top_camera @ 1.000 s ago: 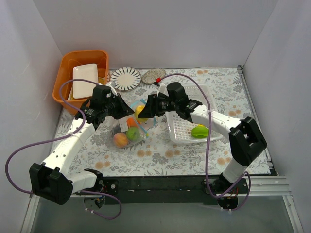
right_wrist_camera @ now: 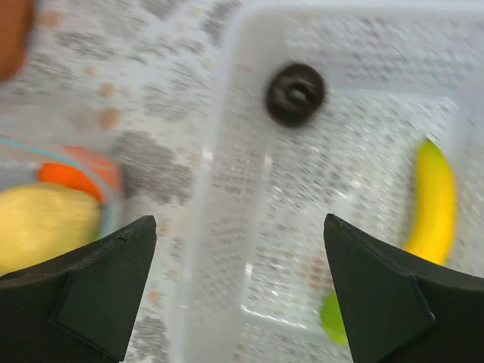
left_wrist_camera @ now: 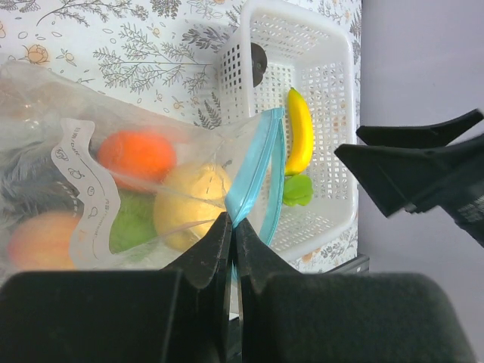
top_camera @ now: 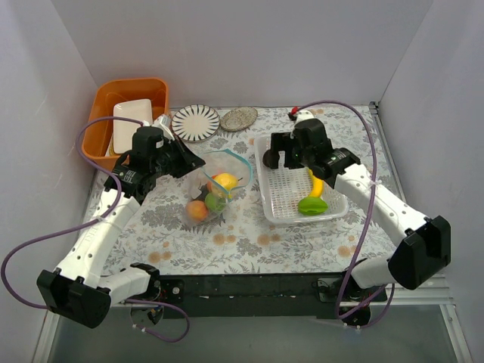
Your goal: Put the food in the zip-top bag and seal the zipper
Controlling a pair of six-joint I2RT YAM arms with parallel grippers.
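Note:
The clear zip top bag [top_camera: 198, 185] lies with its blue-edged mouth spread toward the basket. Inside are an orange-red food [left_wrist_camera: 138, 159], a yellow one [left_wrist_camera: 189, 204], a green one [left_wrist_camera: 130, 221] and a peach-coloured one [left_wrist_camera: 44, 240]. My left gripper is shut on the blue zip edge [left_wrist_camera: 255, 168] of the bag. Above the white basket [top_camera: 281, 219] my right gripper stands open, nothing between its fingers. In the basket lie a dark round food [right_wrist_camera: 295, 94], a yellow banana [left_wrist_camera: 300, 131] and a green pepper [top_camera: 312, 206].
At the back left stands an orange bin [top_camera: 111, 94] holding a white container [top_camera: 133, 113]. A striped plate [top_camera: 195, 123] and a beige plate [top_camera: 239, 119] sit along the rear edge. The table front between bag and basket is free.
My right gripper let go of the yellow food inside the bag and swung right, over the basket. Earlier, the left gripper shifted slightly, and the bag's mouth now stands wider.

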